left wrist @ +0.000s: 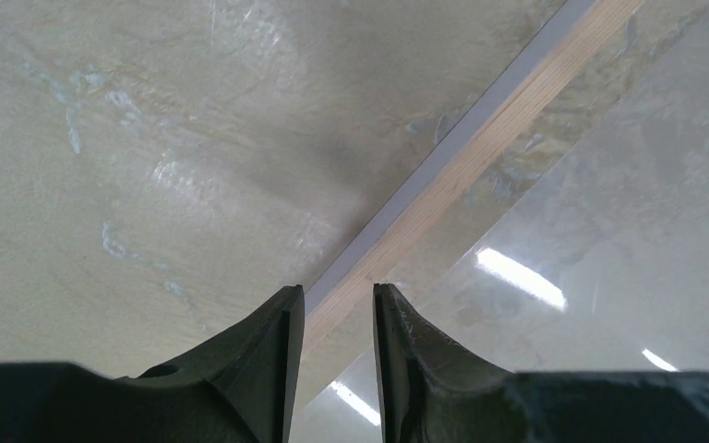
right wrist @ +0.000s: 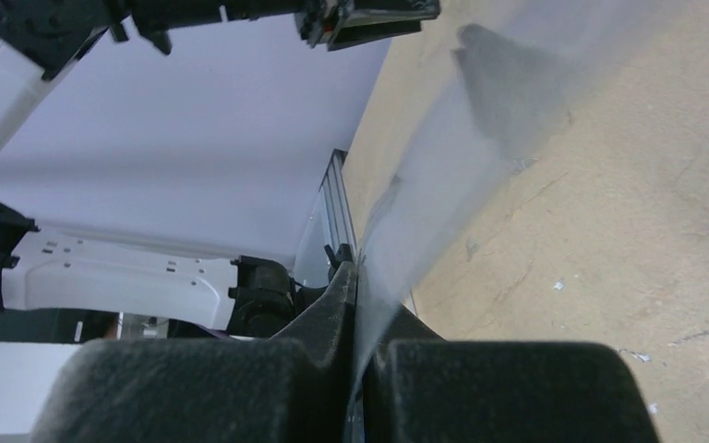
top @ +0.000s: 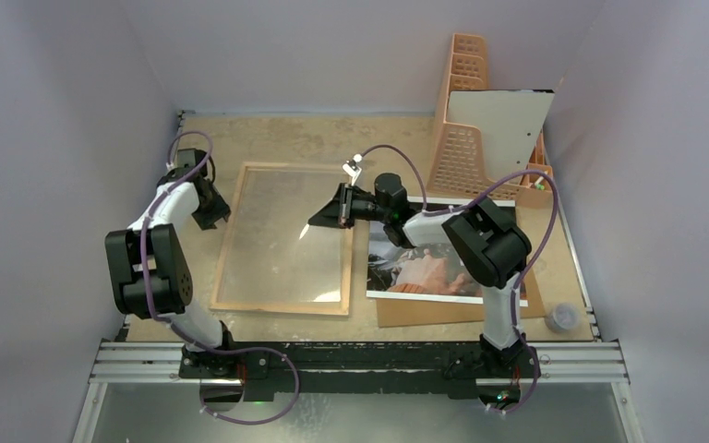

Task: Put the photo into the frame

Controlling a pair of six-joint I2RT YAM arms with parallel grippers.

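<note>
The light wooden frame point(top: 282, 307) lies flat on the left half of the table. A clear sheet point(top: 272, 226) shows over its opening, with bright reflections. My right gripper point(top: 312, 224) is above the frame's right side, shut on the sheet; in the right wrist view the thin translucent sheet point(right wrist: 425, 203) rises from between the pressed fingers. At the frame's left bar point(left wrist: 443, 185), my left gripper is open a little, its tips apart and nothing held. The photo point(top: 425, 277), white-bordered, lies to the right, partly covered by my right arm.
Brown backing board point(top: 425, 314) sticks out under the photo. An orange organizer point(top: 459, 152) holding a white board point(top: 498, 129) stands at the back right. A small clear cup point(top: 563, 317) sits at the front right corner. Behind the frame the table is bare.
</note>
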